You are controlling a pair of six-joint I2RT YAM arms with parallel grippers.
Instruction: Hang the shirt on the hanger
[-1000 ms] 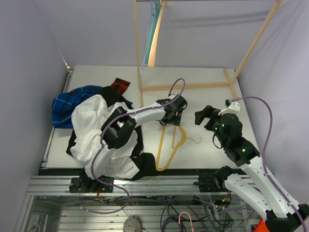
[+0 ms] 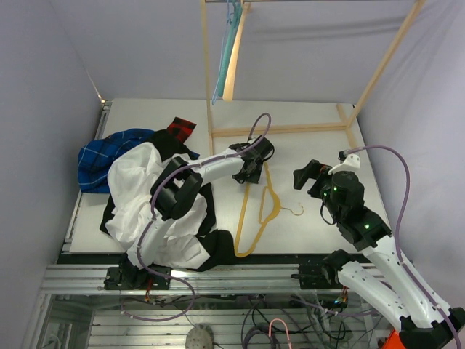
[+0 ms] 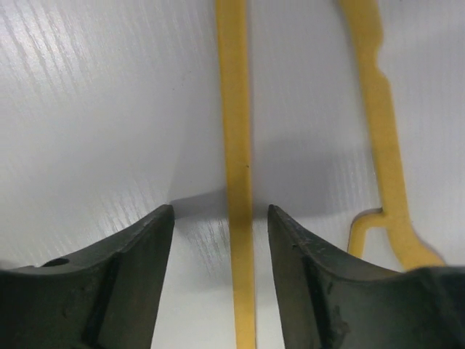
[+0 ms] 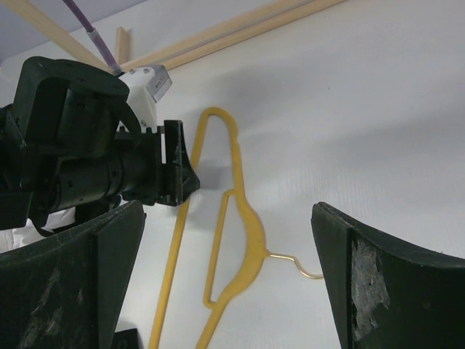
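A yellow hanger [image 2: 272,211] lies flat on the white table, its thin metal hook [image 2: 294,211] pointing right. My left gripper [image 2: 251,179] is low over the far end of the hanger. In the left wrist view, the hanger's straight bar [image 3: 236,138] runs between its parted fingers, with a gap on both sides. My right gripper [image 2: 306,185] hangs open and empty to the right of the hanger; its fingers [image 4: 363,283] frame the hanger in the right wrist view. Heaped at the left are clothes, including a white garment [image 2: 131,178], partly hidden by the left arm.
Blue plaid [image 2: 109,155], red plaid [image 2: 182,129] and black cloth [image 2: 218,246] surround the white garment. A wooden rack [image 2: 290,129] stands at the back, with hangers [image 2: 234,58] on its upper rail. Table space at the right is clear.
The left gripper has shifted slightly left and toward the far side, from over the middle of the hanger's end to over its straight bar. The right arm and the hanger have stayed put.
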